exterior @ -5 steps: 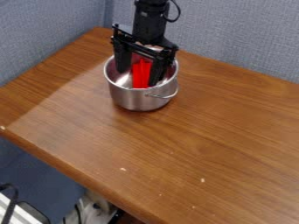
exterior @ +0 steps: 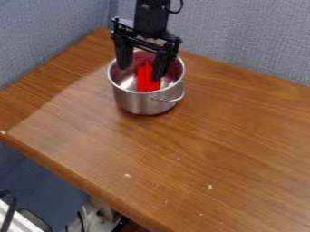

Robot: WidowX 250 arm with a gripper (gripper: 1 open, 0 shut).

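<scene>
My black gripper (exterior: 141, 56) hangs over a silver metal pot (exterior: 147, 102) with a wire handle, its fingers open and reaching down to the rim and just inside it. A red object (exterior: 147, 80) stands inside the pot, between and below the fingers; whether they touch it I cannot tell.
The wooden table (exterior: 218, 154) is bare to the right and in front of the pot, and to its left. Grey padded walls border the back and left. The table edge drops away at the lower left.
My gripper has risen slightly out of the pot over the last second. The pot has stayed in place.
</scene>
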